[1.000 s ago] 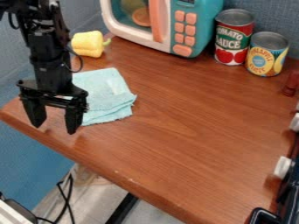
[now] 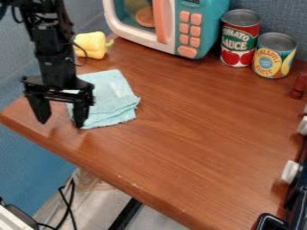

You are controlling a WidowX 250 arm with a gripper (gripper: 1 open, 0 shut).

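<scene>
The black robot gripper [image 2: 60,113] hangs low at the left end of the wooden table, its two fingers apart and open, over the left edge of a light blue folded cloth [image 2: 110,97]. Nothing clear shows between the fingers; whether they touch the cloth or tabletop is hard to tell.
A toy microwave [image 2: 189,27], tomato sauce can [image 2: 238,45] and yellow-labelled can [image 2: 274,58] stand at the back, with a yellow object [image 2: 89,45] at back left. A small red bottle [image 2: 300,86] and a black appliance [image 2: 285,207] line the right edge. The table's middle [image 2: 198,130] is clear.
The gripper has shifted slightly right and up toward the cloth. The cloth and other objects look unchanged.
</scene>
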